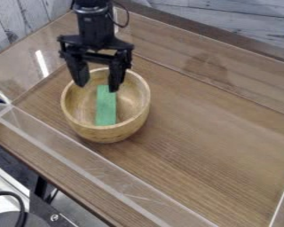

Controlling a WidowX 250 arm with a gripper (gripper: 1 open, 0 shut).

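Note:
A wooden bowl (pixel 135 126) stands on the tabletop in the upper-middle left, with a green oblong object (pixel 106 110) lying inside it. My black gripper (pixel 98 80) hangs over the back of the bowl, just above and behind the green object, its two dark fingers spread apart. It stands open, and I see nothing held between its fingers.
The wooden table (pixel 204 151) is bare to the right of the bowl. A clear strip or edge runs along the lower left, with a black cable near the bottom left corner. Pale planks lie beyond the table at the top.

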